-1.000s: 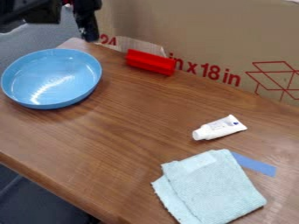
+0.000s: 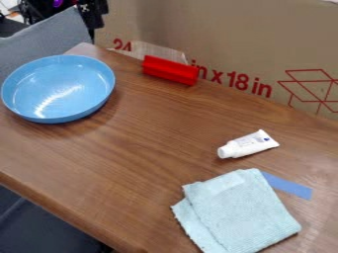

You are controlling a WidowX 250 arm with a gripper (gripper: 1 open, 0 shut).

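At the top left edge of the camera view, my gripper (image 2: 82,16) is mostly cut off by the frame, dark, above the back of the table; its fingers are hard to make out. Below it a blue round dish (image 2: 58,87) sits at the left. A red box or roll (image 2: 171,69) lies at the back. A white tube (image 2: 247,144) lies on the right, and a folded pale blue cloth (image 2: 235,210) lies at the front right.
A cardboard box (image 2: 251,40) stands along the back. A blue strip (image 2: 288,186) lies beside the cloth. The middle of the wooden table (image 2: 145,158) is clear.
The arm has drawn up and back at the top left, so less of it shows than one second ago. The objects on the table are unchanged.
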